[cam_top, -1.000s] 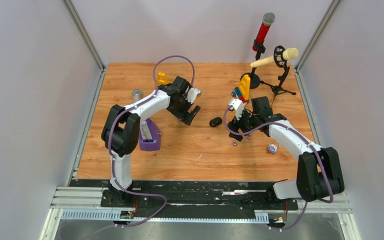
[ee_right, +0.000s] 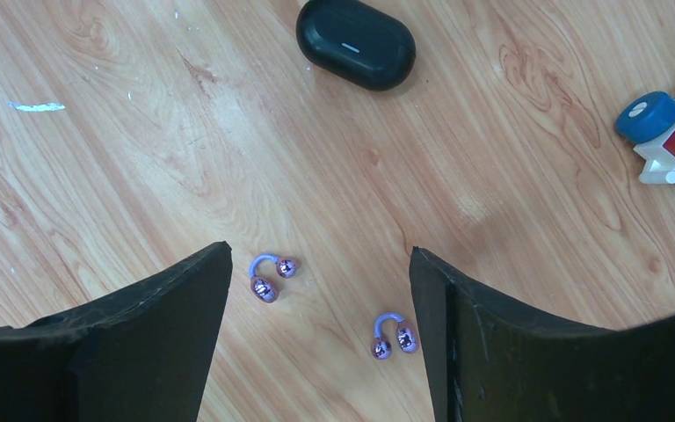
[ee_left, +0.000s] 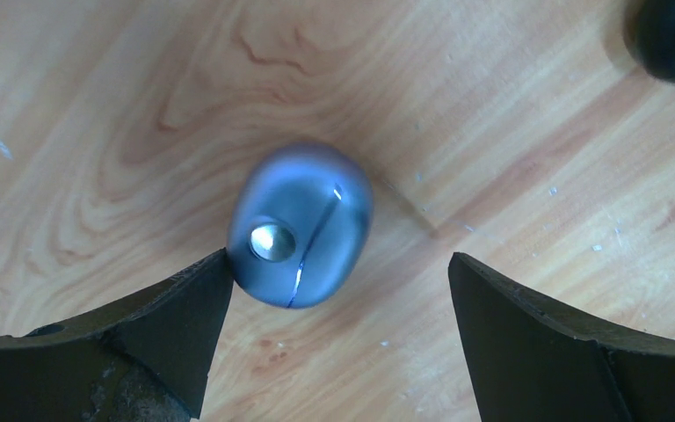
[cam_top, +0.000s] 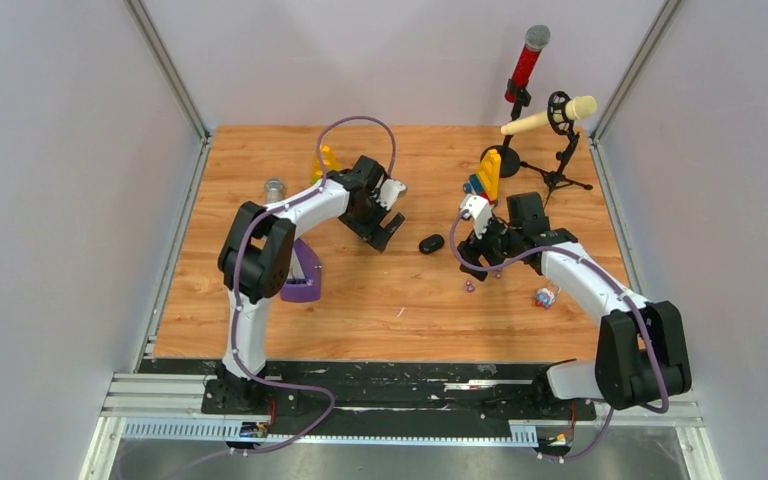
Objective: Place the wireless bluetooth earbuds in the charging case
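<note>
A glossy blue-purple rounded case [ee_left: 316, 207] with a seam and a shiny spot lies on the wood, just ahead of my left gripper. The left fingers are apart; one tip overlaps the case's edge in the left wrist view, and whether they touch cannot be told. From above, my left gripper [cam_top: 384, 233] hides the case. Two small purple clip-shaped earbuds, a left one [ee_right: 264, 289] and a right one [ee_right: 406, 339], rest separately on the table below my right gripper, whose fingers are open and empty.
A black oval case [cam_top: 431, 243] sits between the two grippers. Toy blocks with blue wheels [ee_right: 649, 117] stand beyond the right gripper. A purple box [cam_top: 302, 290] is at the left, and microphones on stands [cam_top: 560, 130] occupy the back right. The front middle is clear.
My left gripper is now slightly right of its earlier place. The right arm has barely moved.
</note>
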